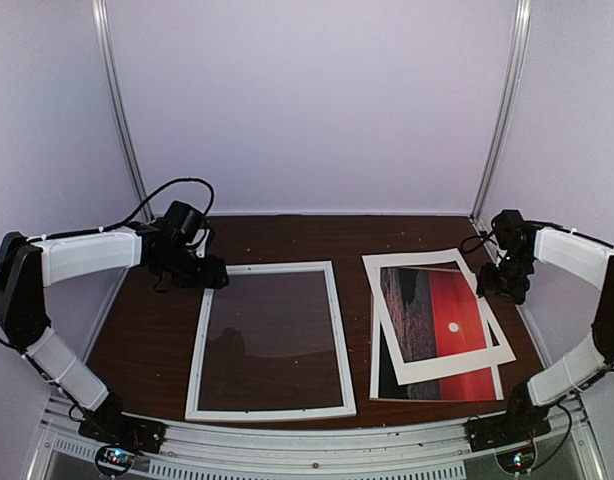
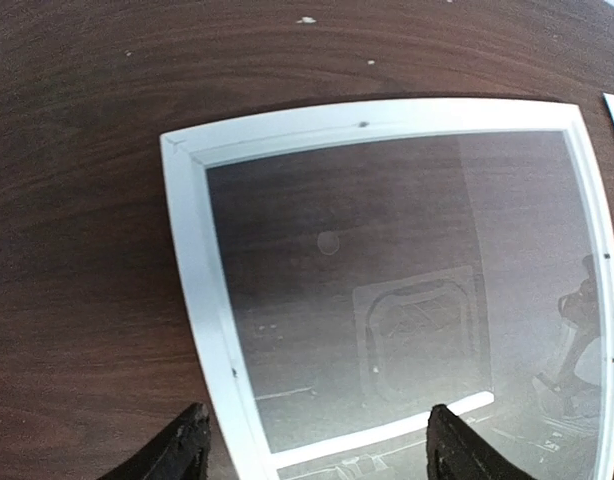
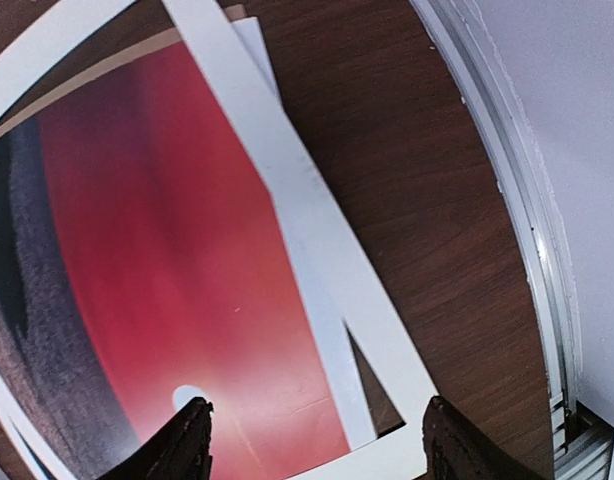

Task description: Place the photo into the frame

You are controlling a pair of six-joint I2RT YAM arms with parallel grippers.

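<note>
The white picture frame (image 1: 337,340) lies on the left half of the table with a clear pane inside. My left gripper hangs over its upper left side, fingers apart, nothing seen between them. On the right lies the red-and-dark sunset photo (image 1: 460,325), with a white mat (image 1: 417,369) askew on top of it. My right gripper is open above the right side of the mat and photo, with nothing seen held.
Bare dark tabletop (image 1: 287,239) shows behind the frame and between it and the photo. Walls and metal rails (image 3: 542,260) close off the table, the right one near my right gripper.
</note>
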